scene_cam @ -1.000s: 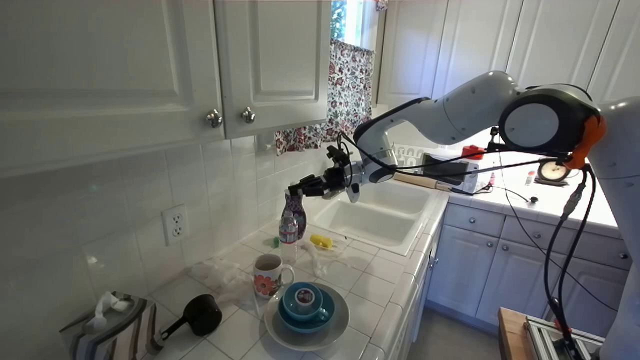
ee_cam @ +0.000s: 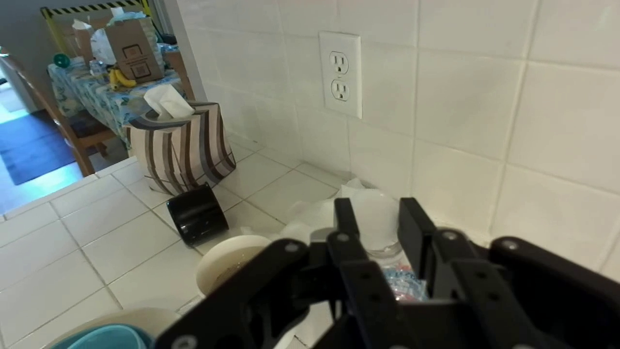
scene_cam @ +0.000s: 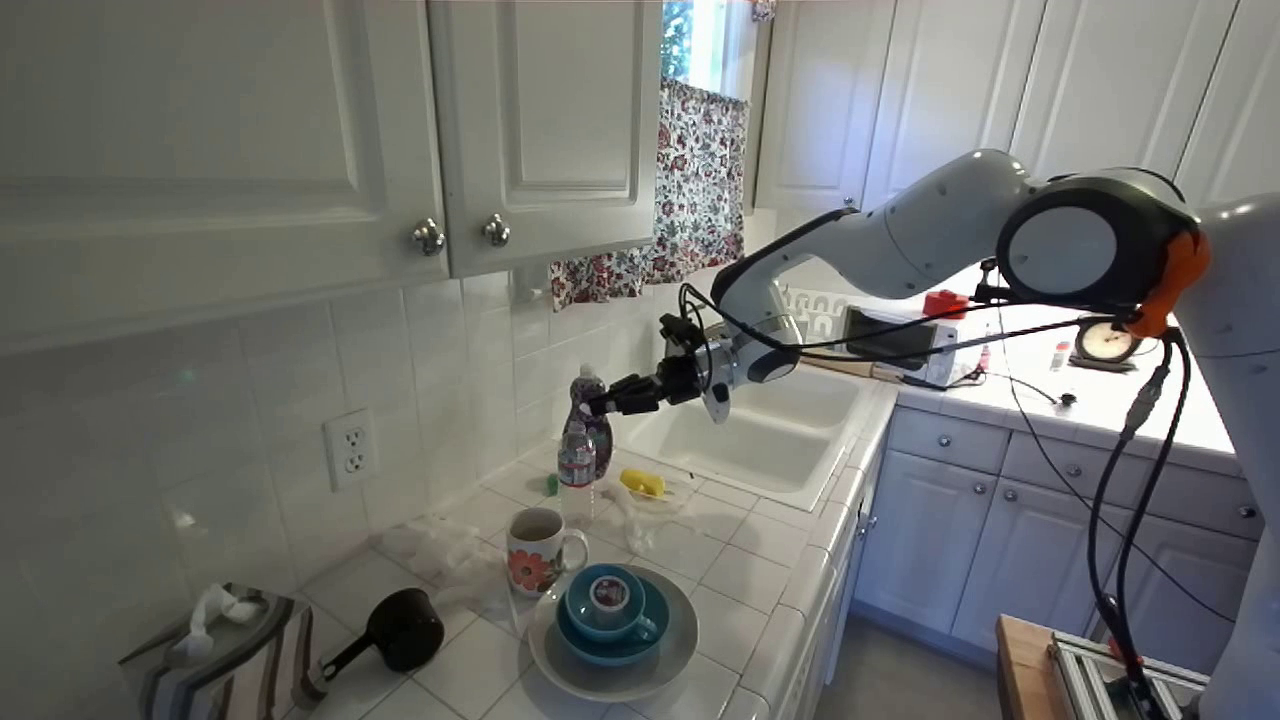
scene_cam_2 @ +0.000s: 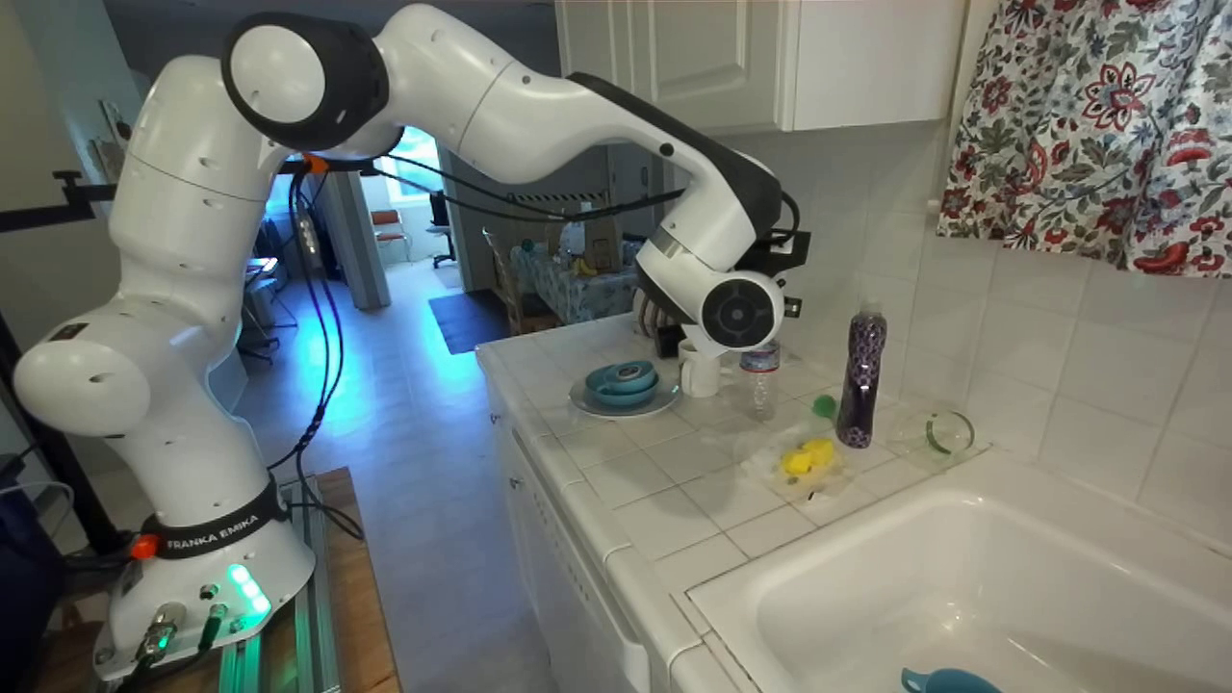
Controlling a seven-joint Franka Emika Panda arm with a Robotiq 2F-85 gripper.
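Note:
A clear water bottle [scene_cam: 577,462] with a printed label stands upright on the tiled counter, beside the flowered mug. My gripper [scene_cam: 590,409] reaches in from the right at the height of its top. In the wrist view, the white cap [ee_cam: 375,220] shows between the two fingers of my gripper, which is shut on it; the label lies below. Exterior view 2 shows the bottle [scene_cam_2: 759,381] partly behind the arm's wrist, which hides the fingers.
Near the bottle are a purple bottle [scene_cam_2: 861,375], a mug [scene_cam: 535,552], stacked blue dishes [scene_cam: 608,648] on a grey plate [scene_cam: 681,654], and a yellow item [scene_cam_2: 808,456]. A black pot [scene_cam: 404,630] and tissue box [scene_cam: 222,660] are farther left. The sink [scene_cam_2: 924,554] borders the counter.
My gripper has come down from above the purple bottle's neck to the water bottle's top. The objects on the counter stay where they were.

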